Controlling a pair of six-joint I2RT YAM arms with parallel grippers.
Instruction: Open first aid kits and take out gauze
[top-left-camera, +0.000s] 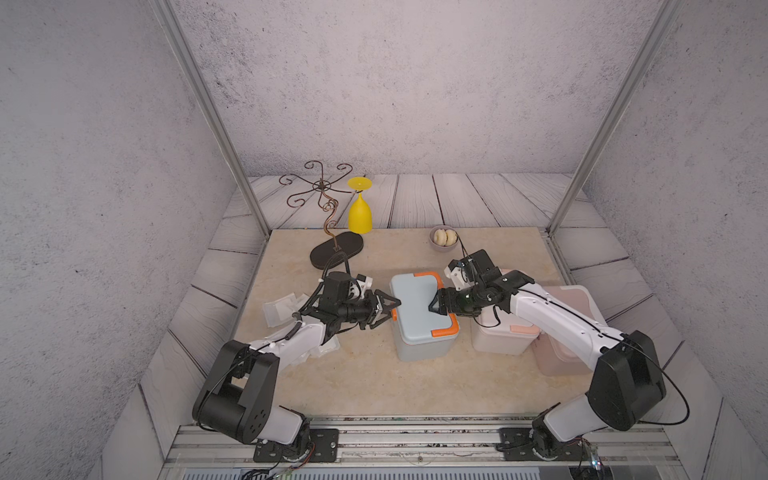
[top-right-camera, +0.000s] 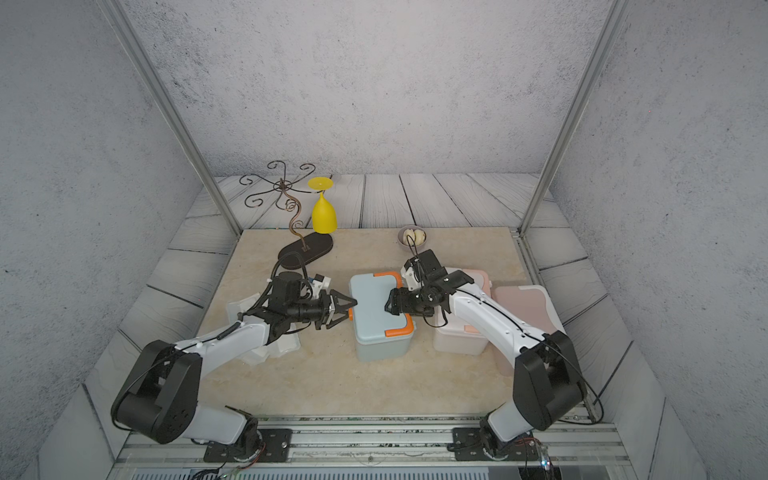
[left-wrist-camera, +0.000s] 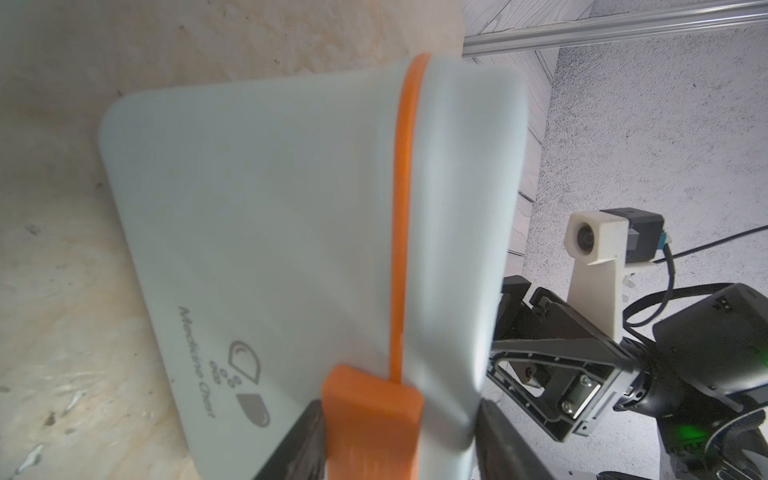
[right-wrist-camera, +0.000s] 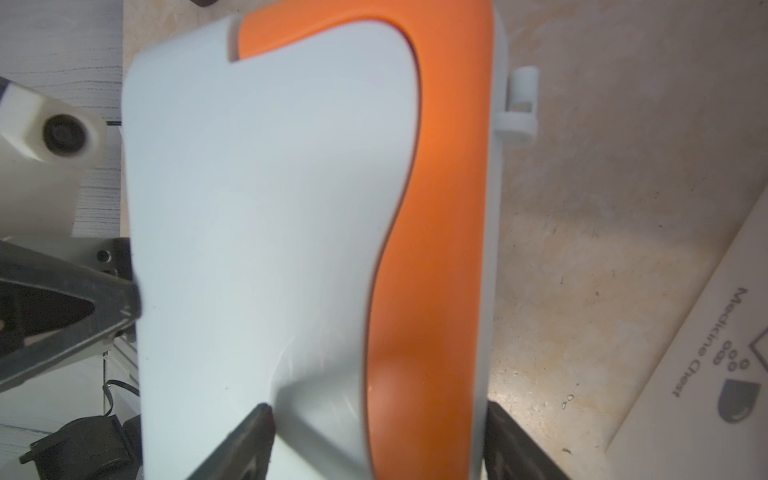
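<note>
A light blue first aid kit (top-left-camera: 420, 304) with orange handle and latches stands closed at table centre. My left gripper (top-left-camera: 384, 309) is at its left side; in the left wrist view its part-open fingers straddle the orange latch (left-wrist-camera: 369, 424), near the lid's edge. My right gripper (top-left-camera: 444, 300) is over the right part of the lid; in the right wrist view its part-open fingers straddle the orange handle (right-wrist-camera: 428, 320). Whether either grips firmly is hard to tell. White packets (top-left-camera: 280, 310), possibly gauze, lie on the left, partly hidden by the left arm.
Two pink boxes (top-left-camera: 500, 342) (top-left-camera: 560, 364) stand on the right under the right arm. A metal stand (top-left-camera: 336, 249) with a yellow goblet (top-left-camera: 360, 214) is at back left, a small bowl (top-left-camera: 443, 244) at back centre. The front of the table is clear.
</note>
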